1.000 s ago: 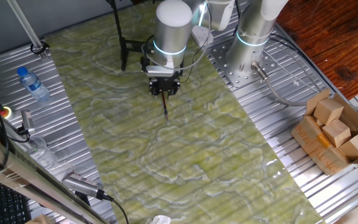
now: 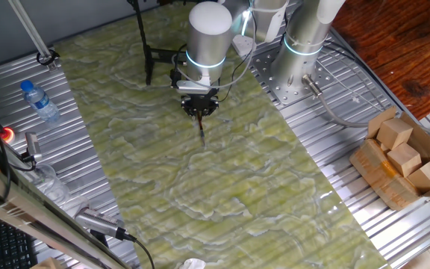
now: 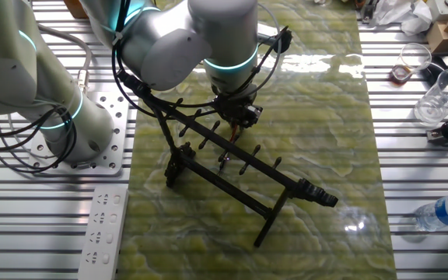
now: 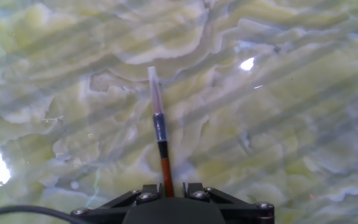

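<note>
A slim brush with a red-brown handle, silvery collar and pale translucent tip cover (image 4: 156,99) reaches out from between my gripper's fingers in the wrist view. My gripper (image 2: 200,113) is shut on its handle, above the green marbled mat. The brush (image 2: 202,131) hangs slightly slanted, tip downward. In the second exterior view, bars of a black rack (image 3: 236,150) partly cover the brush. The handle's upper end is hidden by the gripper, and contact between tip and mat cannot be judged.
The black rack (image 2: 148,66) stands close to the arm. A cardboard box (image 2: 380,178) of wooden blocks lies at the right, and a water bottle (image 2: 42,103) at the left. Much of the mat (image 2: 222,209) is bare.
My gripper has shifted slightly down and right in exterior view 1. The brush tip sits a little higher and farther right, and less of the brush shows below the gripper.
</note>
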